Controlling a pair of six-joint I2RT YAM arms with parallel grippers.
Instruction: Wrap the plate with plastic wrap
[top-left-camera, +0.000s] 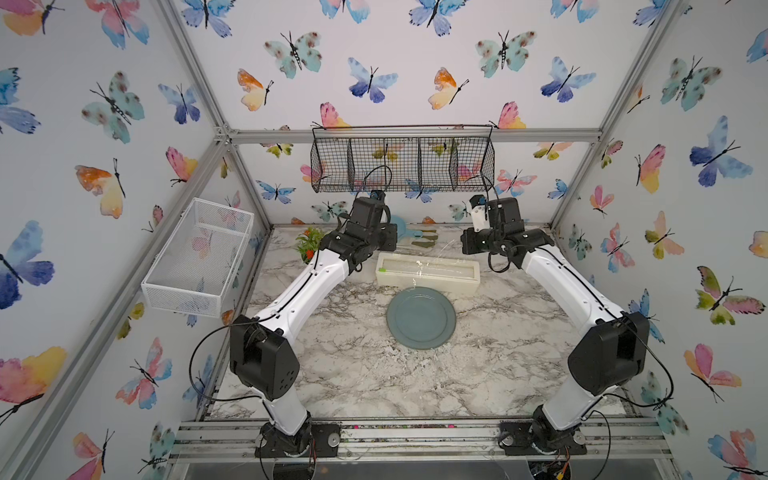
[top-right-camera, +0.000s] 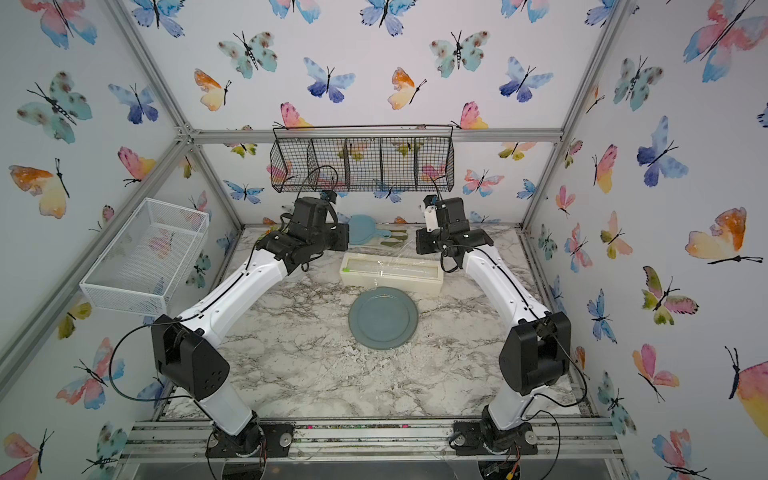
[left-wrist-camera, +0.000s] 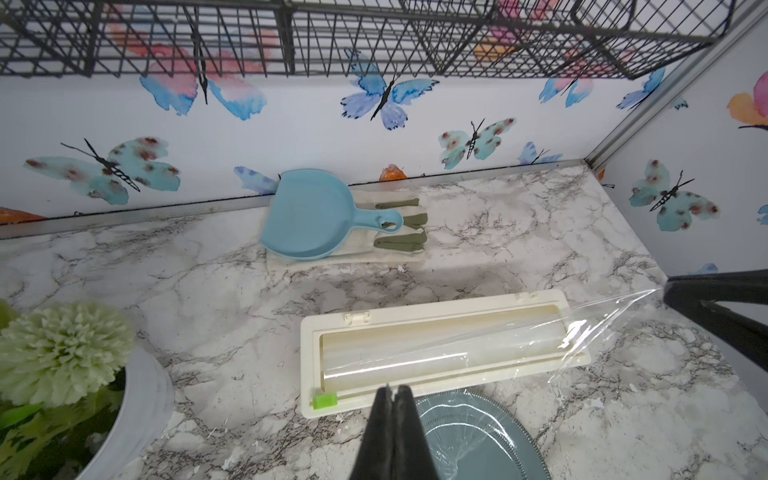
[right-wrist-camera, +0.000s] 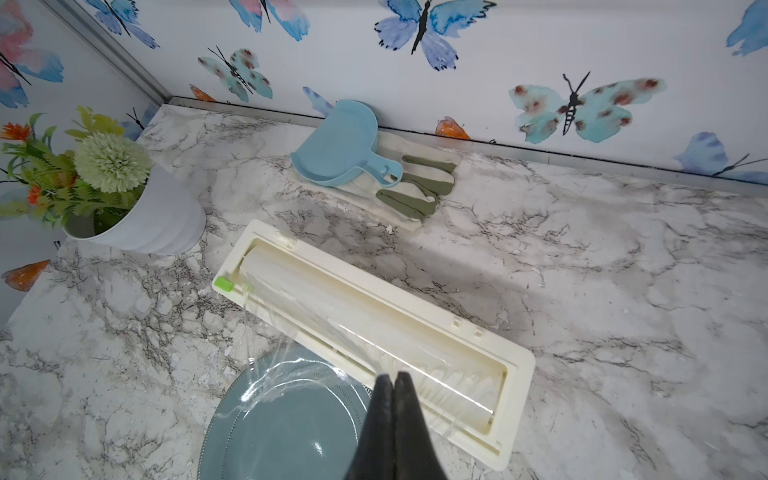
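A cream dispenser box (left-wrist-camera: 316, 344) with a roll of clear plastic wrap (left-wrist-camera: 448, 344) lies behind the blue-grey plate (top-left-camera: 421, 318), whose surface shows a faint veil of film in the wrist views. My right gripper is raised over the box's right end, shut on the film's edge, which stretches to its tips in a bright, creased point. Above the left end hangs my left gripper, its fingers together. Whether film sits between those fingers cannot be made out.
A blue dustpan (left-wrist-camera: 308, 214) rests on a pale cloth behind the box. To the left stands a white flower pot (right-wrist-camera: 164, 212). A wire basket (top-left-camera: 402, 164) hangs on the back wall. Counter in front of the plate is clear.
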